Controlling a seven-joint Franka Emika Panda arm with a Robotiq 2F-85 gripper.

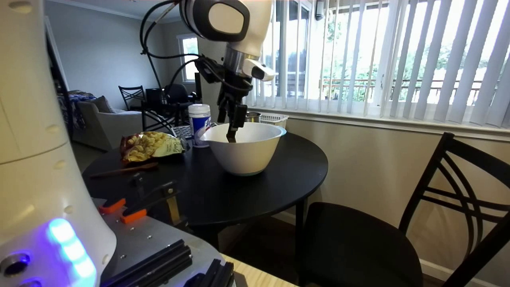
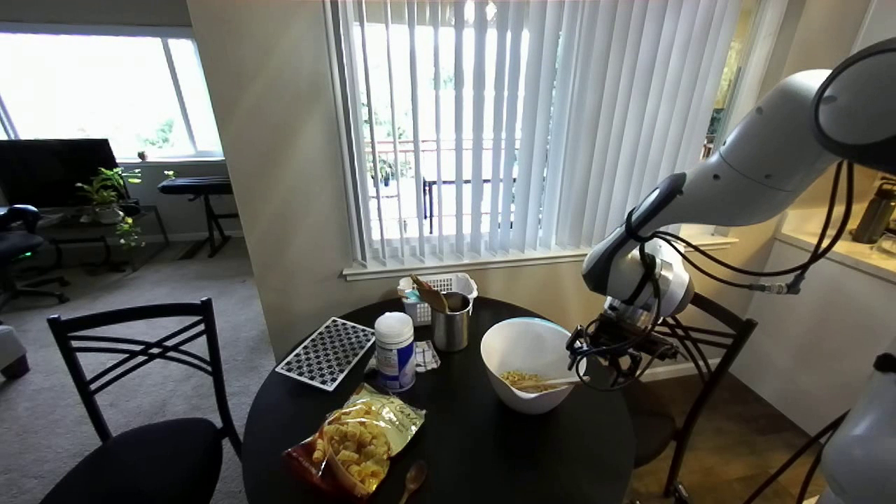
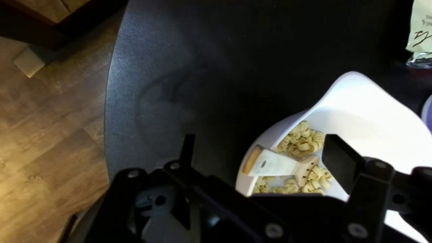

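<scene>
The white bowl rests on the round black table, with pasta lying inside. A wooden utensil with a pale band leans in the pasta; its end shows at the bowl's near rim. My gripper points down at that rim, one finger overlapping the utensil's end in exterior view 1. Seen from the wrist, the gripper is open, its fingers on either side of the utensil, which sits between them in the picture. Whether a finger touches utensil or bowl I cannot tell.
An open bag of pasta and a wooden spoon lie left of the bowl. Behind stand a wipes canister, a metal utensil cup and a white basket. Bare table surrounds the bowl's near side.
</scene>
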